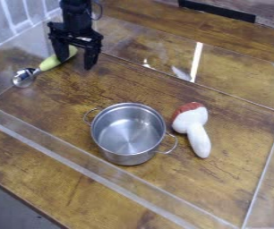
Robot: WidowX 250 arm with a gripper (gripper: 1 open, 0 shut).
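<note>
At the upper left, my black gripper [75, 55] is low over a pale green-handled scoop [48, 63] with a shiny metal head, its open fingers around the upper end of the handle. A steel pot [127, 134] with two side handles sits empty in the lower middle. To its right lies a white object with a red and white head [191, 130].
The wooden tabletop [68, 152] is bordered by clear panels or edging. Its middle between scoop and pot is bare, as is the back right.
</note>
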